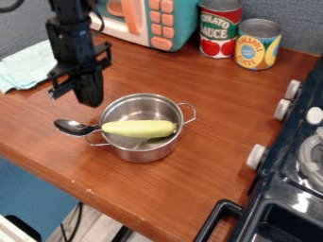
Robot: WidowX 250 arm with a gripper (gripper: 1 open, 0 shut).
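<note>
My black gripper hangs at the left, above and a little left of a steel pot; I cannot tell whether its fingers are open or shut. In the pot lies a pale yellow, elongated vegetable. A metal spoon rests just left of the pot, near its left handle.
A toy microwave, a tomato sauce can and a yellow-labelled can stand at the back. A black stove fills the right side. A pale cloth lies at the back left. The table's front-left edge borders a blue floor.
</note>
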